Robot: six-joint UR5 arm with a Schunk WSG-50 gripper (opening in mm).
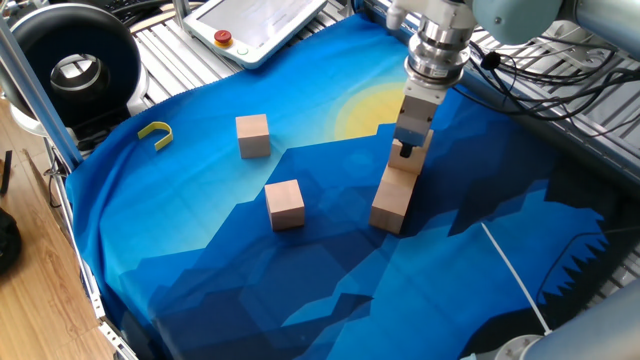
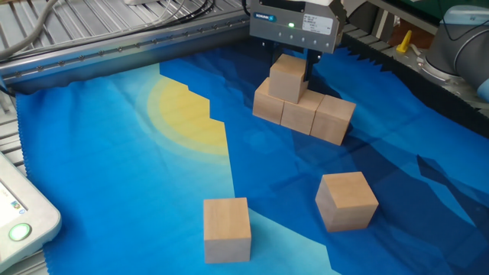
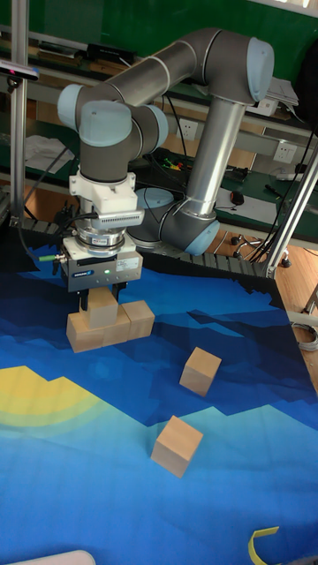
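Note:
Three plain wooden cubes stand side by side in a row, with the right-hand cube (image 2: 333, 119) bare on top in exterior view 2. An upper cube (image 2: 288, 79) rests on the row, over the left cube (image 2: 267, 102) and the middle cube (image 2: 301, 113). My gripper (image 2: 293, 61) points down at this upper cube, one dark finger (image 2: 312, 64) close along its right side and the other partly hidden behind it. Whether the fingers press on the cube or stand slightly apart from it, I cannot tell. Exterior view 1 shows the gripper (image 1: 406, 150) largely covering the stack's far end.
Two loose cubes lie apart on the blue cloth: one (image 1: 253, 136) on the lighter part, another (image 1: 285, 204) nearer the row. A yellow curved piece (image 1: 157, 133) is by the cloth's edge. The tablet with a red button (image 1: 223, 38) sits outside it. Cloth between them is clear.

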